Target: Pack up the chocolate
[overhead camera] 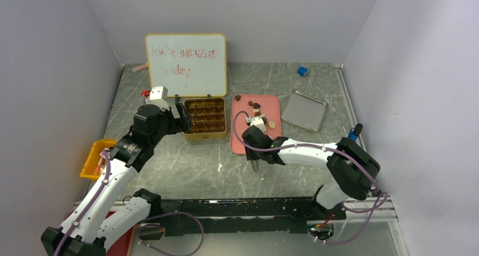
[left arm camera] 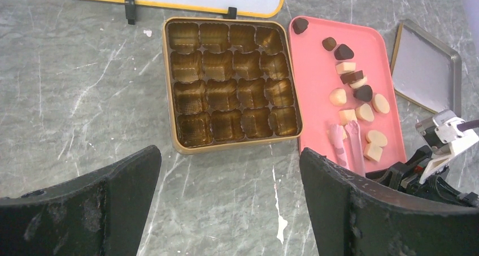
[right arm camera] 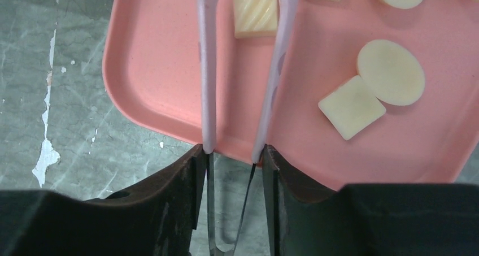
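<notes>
My right gripper is shut on metal tongs (right arm camera: 208,86), whose two arms stand apart. The tongs' tips straddle a striped white square chocolate (right arm camera: 256,10) on the pink tray (right arm camera: 164,69); whether they touch it is unclear. More white chocolates, among them a round one (right arm camera: 391,72) and a plain square (right arm camera: 351,107), lie on the tray beside dark ones (left arm camera: 344,52). Left of the tray stands a gold box (left arm camera: 237,145) with a brown compartment insert, every compartment empty. My left gripper hangs open over the near side of the box, nothing between its fingers.
Behind the box lies a whiteboard (overhead camera: 186,64) with red writing. A grey tray (overhead camera: 305,110) sits to the right of the pink one, a blue object (overhead camera: 303,71) at the back. An orange bin (overhead camera: 93,161) is at far left. The front of the table is mostly bare.
</notes>
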